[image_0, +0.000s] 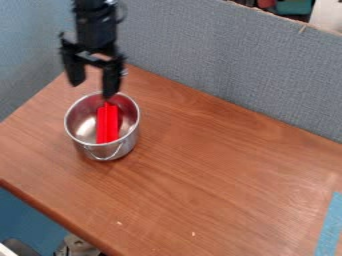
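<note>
A steel bowl (122, 142) with a wire handle stands on the wooden table (227, 170), left of centre. A red oblong object (107, 122) lies inside it. The black gripper (94, 70) hangs open above the bowl at the back left, blurred, its fingers pointing down, with nothing visible between them.
The table's middle and right are clear. Grey padded walls (227, 60) border the back and left. A blue strip (325, 225) lies at the right edge.
</note>
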